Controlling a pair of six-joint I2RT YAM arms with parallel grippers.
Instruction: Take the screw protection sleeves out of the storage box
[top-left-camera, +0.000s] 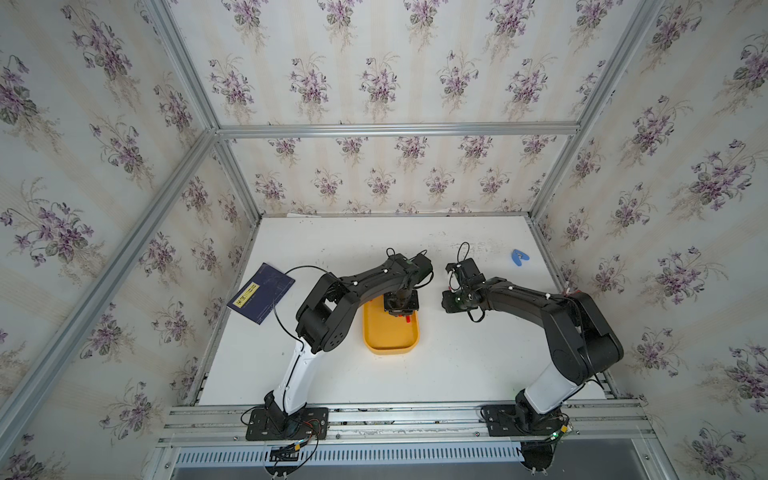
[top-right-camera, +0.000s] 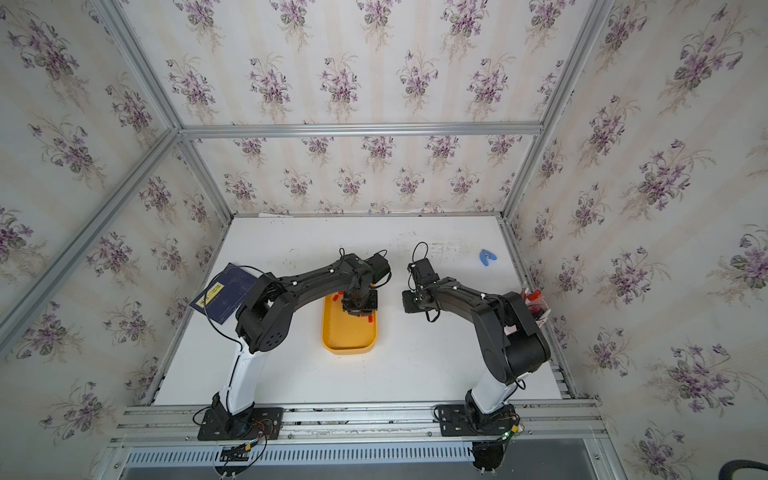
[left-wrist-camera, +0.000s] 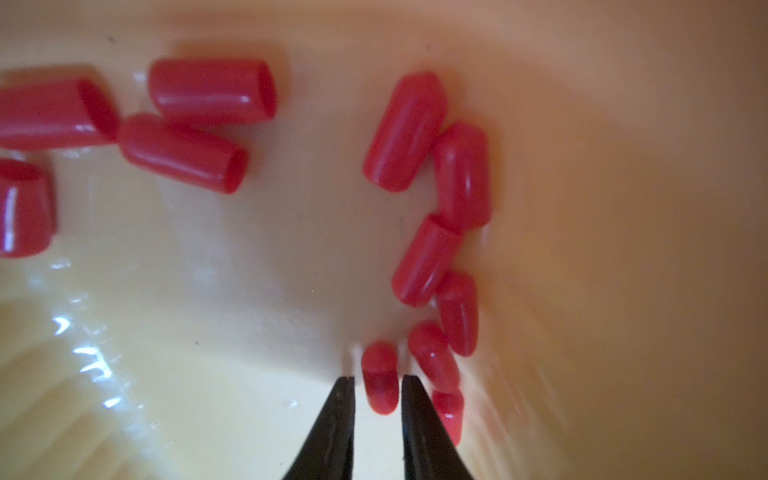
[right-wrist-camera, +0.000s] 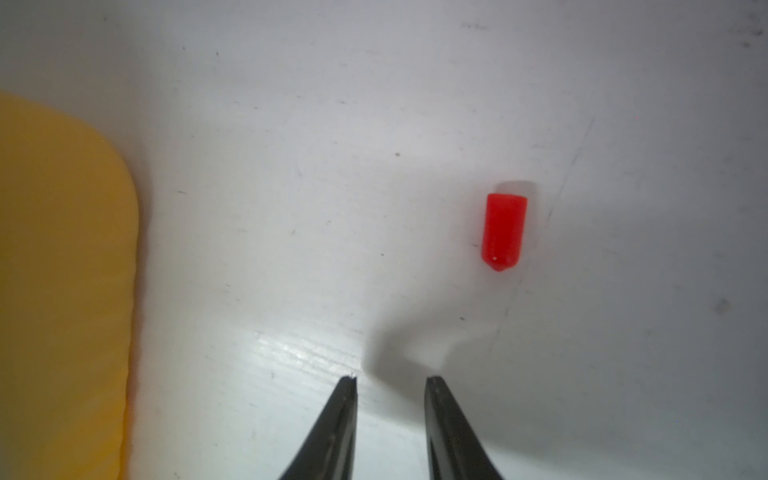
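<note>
In the left wrist view, several red sleeves lie on the floor of the yellow-orange storage box (top-left-camera: 390, 349). My left gripper reaches down into the box, shut on a small red sleeve (left-wrist-camera: 380, 376) held between its fingertips. Other sleeves lie close beside its right finger (left-wrist-camera: 416, 408). On the white table right of the box, one loose red sleeve (right-wrist-camera: 504, 232) rests on its side. My right gripper hovers near it, part open, with an empty gap between its fingers.
A dark blue flat box with a yellow label (top-left-camera: 261, 293) lies at the table's left. A blue piece sits at the back right. In the top right view, a container (top-right-camera: 537, 307) with red items stands at the right edge. The front of the table is clear.
</note>
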